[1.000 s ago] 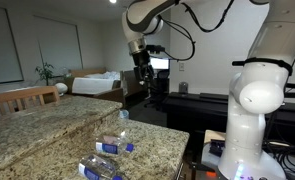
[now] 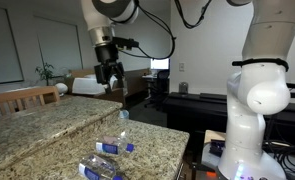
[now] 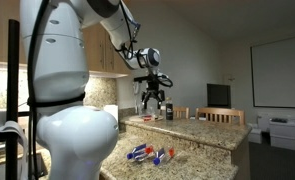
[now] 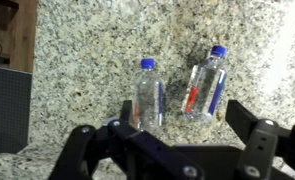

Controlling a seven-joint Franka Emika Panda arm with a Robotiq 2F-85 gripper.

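Two clear plastic bottles with blue caps lie on their sides on the speckled counter. In the wrist view, one bottle (image 4: 147, 98) is nearly straight ahead and the other bottle (image 4: 204, 86), with a red and blue label, slants at the right. Exterior view 1 has the pair at the counter's near part, a closer bottle (image 2: 100, 167) and a farther bottle (image 2: 114, 145). High above them hangs my gripper (image 2: 110, 82), its fingers spread apart with empty air between. It points downward and touches neither bottle.
The granite counter (image 3: 202, 128) has wide bare areas around the bottles. A pale translucent object (image 2: 123, 117) stands farther back. A dark mat (image 4: 9, 105) is at the left edge of the wrist view, and a wooden chair (image 2: 22, 99) stands behind the counter.
In exterior view 1 my gripper has moved left, and it looks somewhat larger now. The bottles have stayed where they were.
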